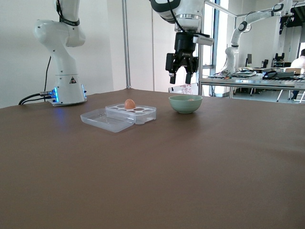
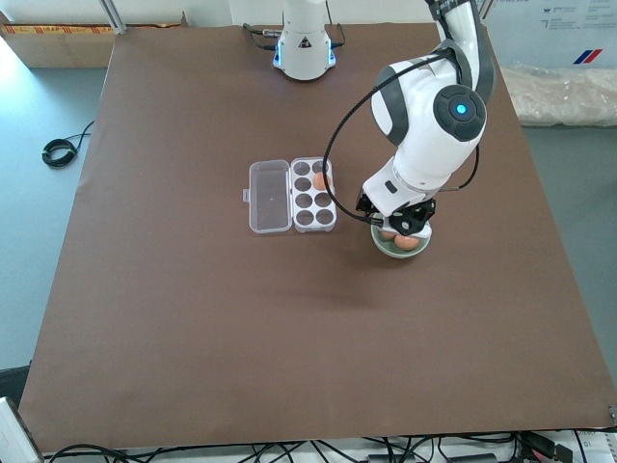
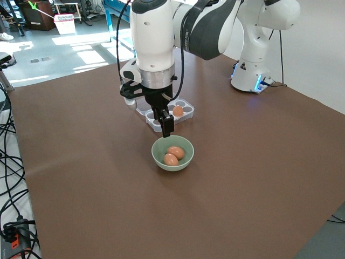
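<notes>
A green bowl (image 3: pixel 183 161) holding two brown eggs (image 3: pixel 170 159) sits on the table, beside a clear egg carton (image 1: pixel 147 115) with its lid open. One egg (image 1: pixel 129 104) rests in the carton; the other wells look empty. My gripper (image 1: pixel 181 76) hangs above the table between carton and bowl, just over the bowl's far side in the right view, its fingers apart in the top view with nothing visible between them. In the left view the arm hides part of the bowl.
My own arm's white base (image 2: pixel 303 53) stands at the far edge of the brown table (image 2: pixel 289 338). Cables run outside the table's edge. The rest of the tabletop is clear.
</notes>
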